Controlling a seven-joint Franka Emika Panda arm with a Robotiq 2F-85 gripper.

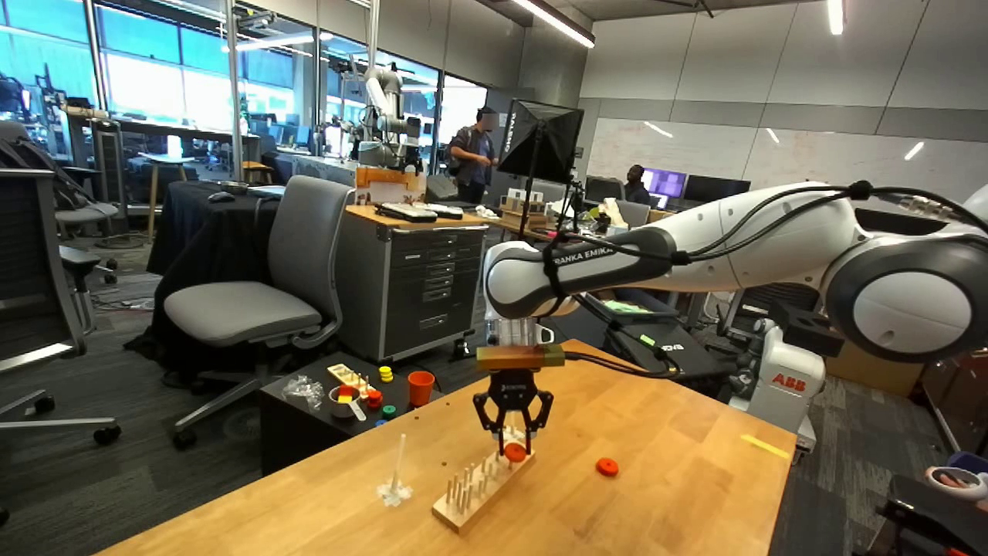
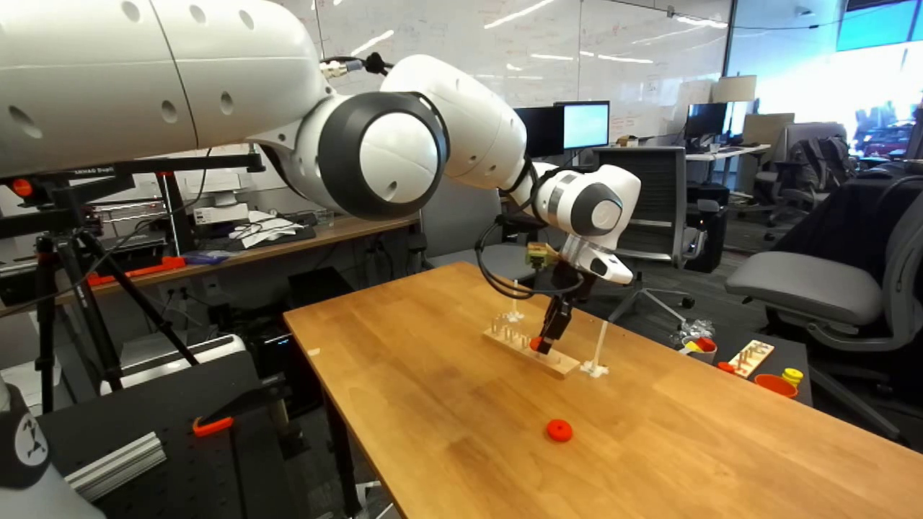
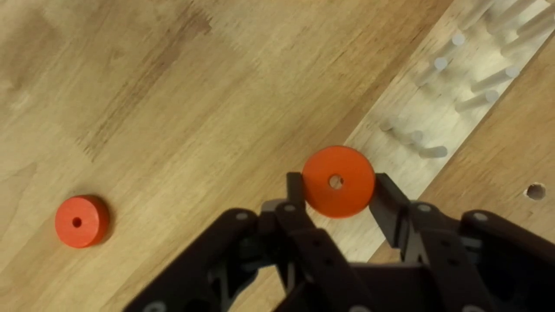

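An orange-red disc with a centre hole (image 3: 321, 195) is pinched between the fingertips of my gripper, which is shut on it. In the wrist view the disc overlaps one end of the pale wooden peg board (image 3: 370, 130), past its shortest pegs. Bare wood shows through the hole, with no peg in it. Exterior view 1 has the gripper (image 1: 515, 451) pointing down over the far end of the board (image 1: 460, 519). A second red disc (image 3: 78, 222) lies flat on the table, well apart from the board. How high the held disc sits above the board is hard to tell.
Upright sticks stand taped to the table, one (image 1: 398, 468) right of the board and another (image 2: 515, 303) beyond it in exterior view 2. A dark side table holds an orange cup (image 1: 421, 388) and coloured pieces. Much of the wooden tabletop (image 2: 441, 380) is bare.
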